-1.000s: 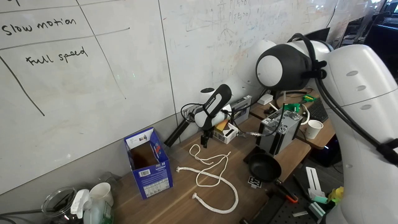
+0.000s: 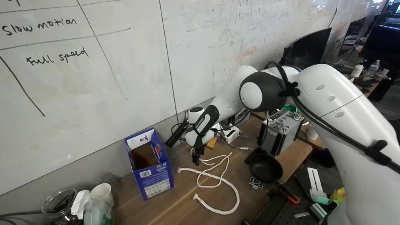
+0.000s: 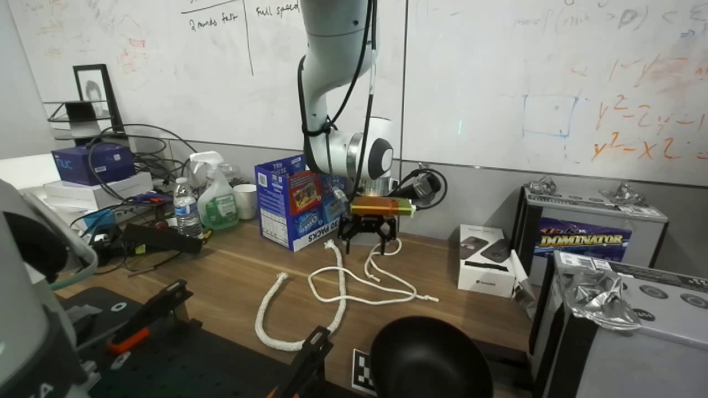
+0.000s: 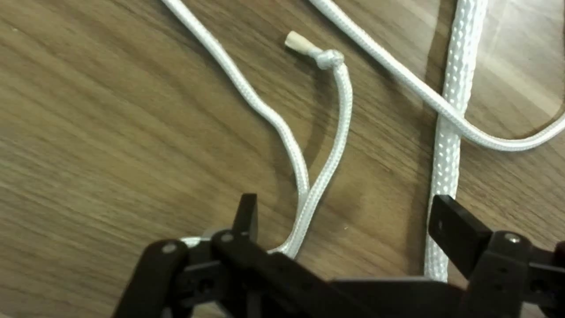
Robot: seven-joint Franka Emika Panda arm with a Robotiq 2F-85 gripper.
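Observation:
A thin white rope (image 2: pixel 207 186) lies in loose loops on the wooden table, with a knotted end (image 4: pixel 329 59) in the wrist view. It crosses over a thicker braided white rope (image 2: pixel 236 190), which curves toward the front in a wide bend. My gripper (image 3: pixel 369 246) hangs above the far part of the thin rope. Its fingers stand wide apart with nothing held. In the wrist view the thin rope's fold passes low between the fingers, partly hidden behind the gripper body, while the thick rope (image 4: pixel 443 153) runs beside the right finger (image 4: pixel 456 231).
A blue snack box (image 2: pixel 154 179) stands open-topped left of the gripper. Toward the front right sits a black pan (image 2: pixel 265 168). A white phone box (image 3: pixel 486 262) and grey metal units (image 3: pixel 630 318) stand at the right. The back wall is close behind the arm.
My arm has come down and to the left in exterior view 1, bringing the gripper lower over the far loop of the thin rope. The ropes look unmoved.

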